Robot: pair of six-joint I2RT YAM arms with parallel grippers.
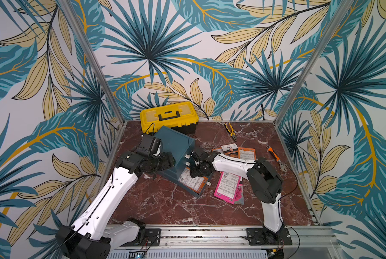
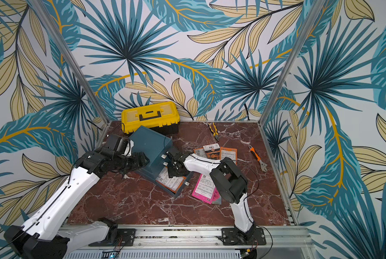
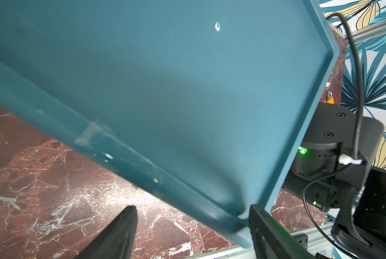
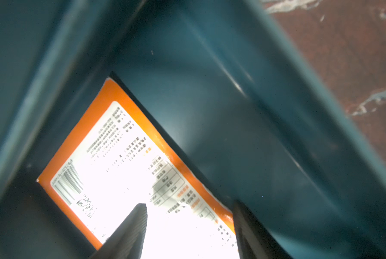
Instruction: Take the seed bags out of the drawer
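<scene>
The blue-grey cabinet [image 1: 171, 140] stands at an angle with its lowest drawer [image 4: 231, 138] pulled out. An orange-bordered seed bag [image 4: 119, 159] with a white label lies flat in that drawer. Over it, my right gripper is open, one finger on each side of the bag's lower part; contact cannot be judged. My left gripper is at the cabinet's left side with its fingers apart, the right one close against the cabinet's edge. Outside the drawer, a pink seed bag [image 1: 226, 186] and an orange one [image 1: 247, 153] lie on the table.
A yellow toolbox [image 1: 169, 115] stands behind the cabinet. Yellow-handled pliers [image 1: 230, 131] and an orange-handled wrench [image 1: 274, 155] lie at the back and right. The marble table's front [image 1: 180, 215] is clear.
</scene>
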